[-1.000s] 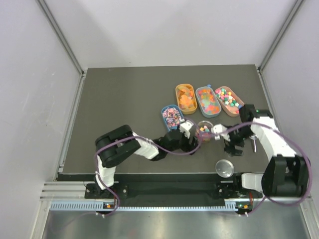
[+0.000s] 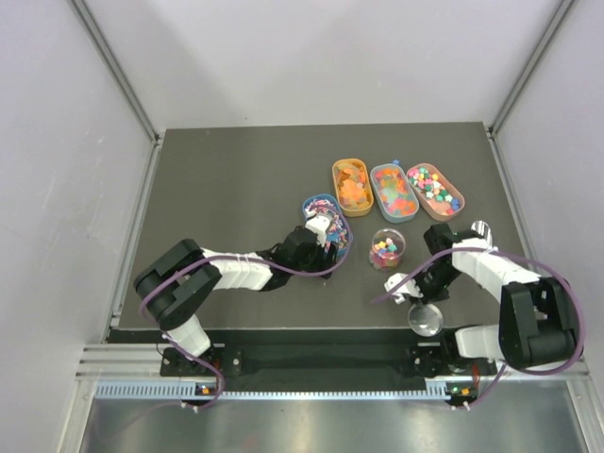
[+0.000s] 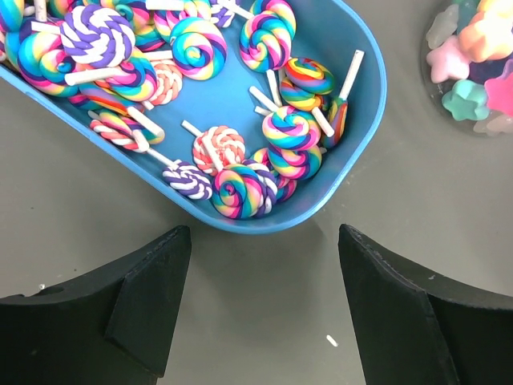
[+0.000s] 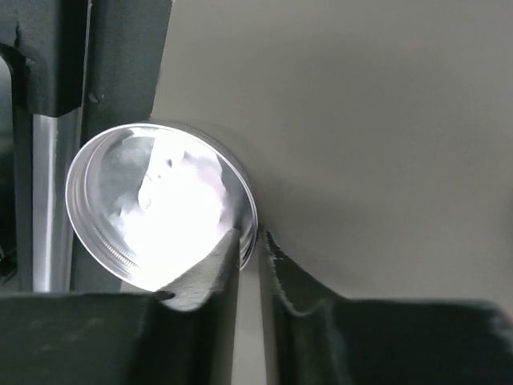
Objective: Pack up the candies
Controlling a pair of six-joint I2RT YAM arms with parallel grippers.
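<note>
The blue tub (image 3: 370, 88) of swirl lollipops (image 3: 236, 191) lies just beyond my left gripper. That gripper is open wide, with only bare table between its fingers. In the top view a clear round jar (image 2: 387, 249) with colourful candies inside stands right of the left arm; part of it shows at the top right of the left wrist view. A round, shiny lid (image 4: 160, 208) lies near the front edge. The fingertips of my right gripper stand close together, one on each side of its rim; whether they grip it cannot be told.
Behind the jar are an orange tub (image 2: 353, 186), a pale tub of orange and green candies (image 2: 394, 192) and a pink tub of mixed candies (image 2: 436, 192). A light object (image 2: 482, 232) lies beside the right arm. The table's left side is clear.
The left gripper has moved left, away from the jar to the blue tub. The right gripper has come toward the front edge, to the lid. The lid stays in place.
</note>
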